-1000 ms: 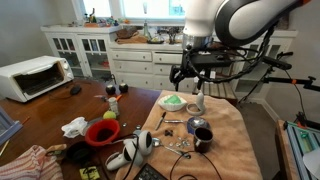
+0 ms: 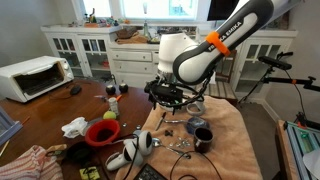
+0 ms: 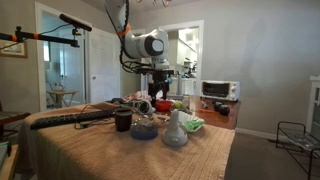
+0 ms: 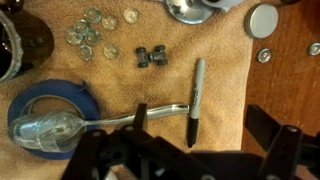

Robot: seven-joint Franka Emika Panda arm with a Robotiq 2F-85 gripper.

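Observation:
My gripper stands open above the tan cloth [image 4: 225, 60], its dark fingers spread wide with nothing between them. Below the gap lies a grey marker with a black cap [image 4: 195, 105], lengthwise in the wrist view. The end of a long shiny handle [image 4: 160, 111] reaches the marker from the left; its clear, rounded end rests over a blue ring [image 4: 82, 95]. In exterior view 1 the gripper [image 2: 166, 104] hangs over the far left part of the cloth, and in exterior view 2 the gripper [image 3: 160, 91] is above the table's far side.
Clear glass beads [image 4: 85, 35] and a small black double-barrelled piece [image 4: 152, 57] lie on the cloth. A dark mug [image 2: 203, 137] stands to the right, a red bowl [image 2: 102, 132] and a white hairdryer-like object [image 2: 132, 152] to the left. The cloth's front right is bare.
The arm has swung left and come down toward the table in exterior view 1. Its gripper now hides part of the white bowl area. The table objects appear unmoved.

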